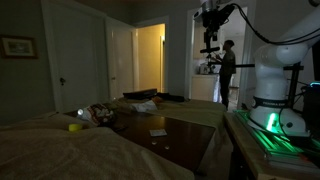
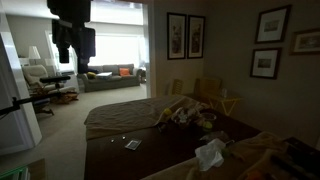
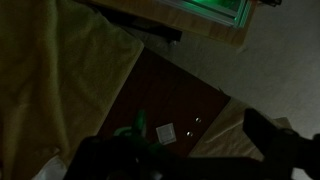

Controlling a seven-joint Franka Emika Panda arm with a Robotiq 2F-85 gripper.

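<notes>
My gripper hangs high above the right end of the table, well clear of everything on it. In the wrist view its dark fingers stand wide apart at the bottom, and no object shows between them. A small whitish square lies flat on the dark brown tabletop. From above, that square has a few tiny pale bits beside it. The picture is dim, so finer detail is lost.
Tan cloth covers much of the table. Toward the back lie a cluttered heap, a yellow item and crumpled white material. A person stands in the doorway. The dark tabletop around the square is mostly bare.
</notes>
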